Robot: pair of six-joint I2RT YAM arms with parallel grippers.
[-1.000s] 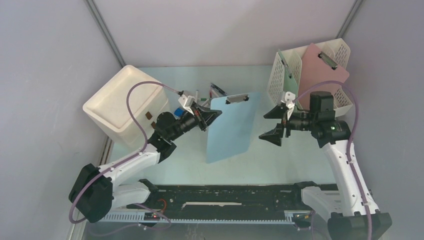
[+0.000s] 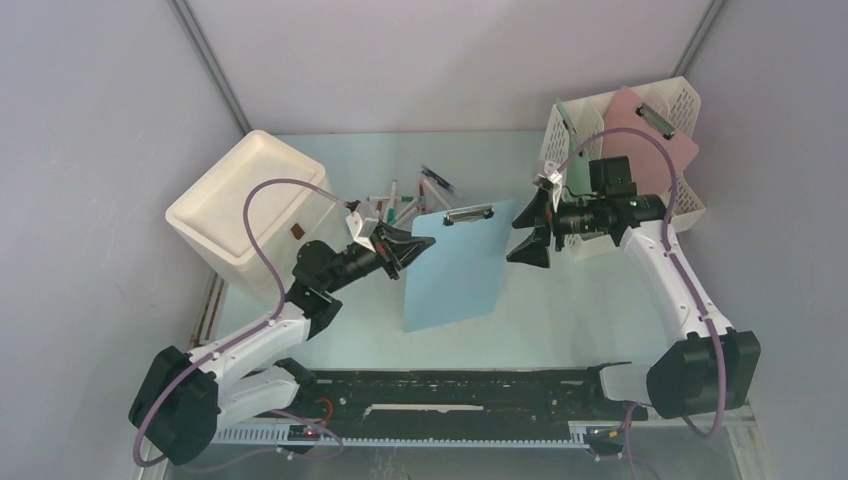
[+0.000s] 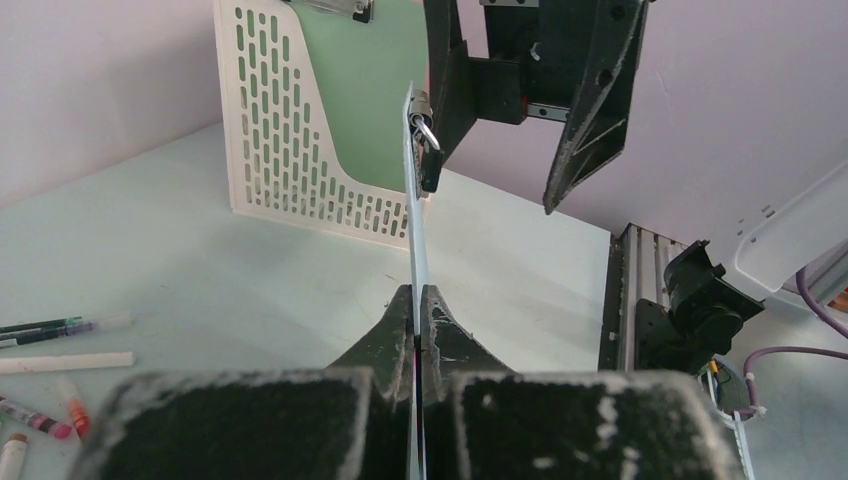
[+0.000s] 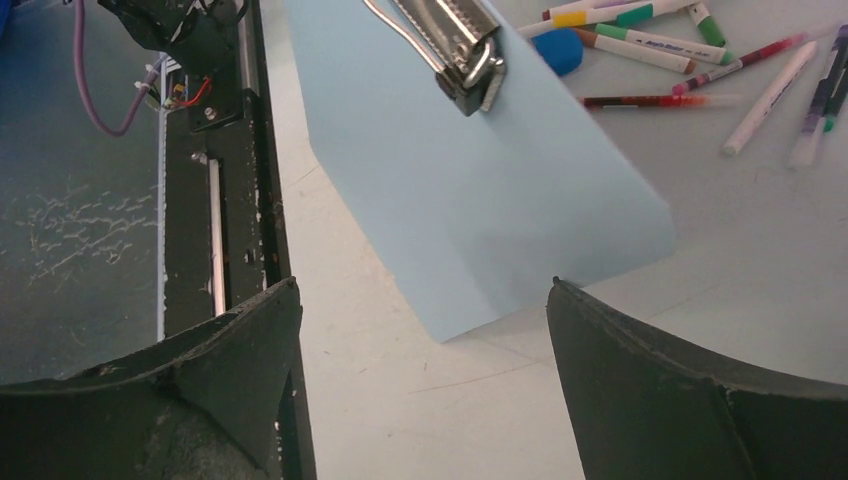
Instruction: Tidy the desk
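A light blue clipboard with a metal clip is held up over the middle of the desk. My left gripper is shut on its left edge; the left wrist view shows the board edge-on between the fingertips. My right gripper stands open at the board's right side, close to it, its fingers apart. At the back right a white slotted rack holds a green clipboard and a pink clipboard.
A white bin stands at the left. Several markers and a blue item lie loose at the middle back, partly behind the clipboard. The desk's front right is clear; its front edge has a dark rail.
My right gripper has moved left and up in the top view, closer to the clipboard. My left gripper has shifted slightly left and down, carrying the clipboard.
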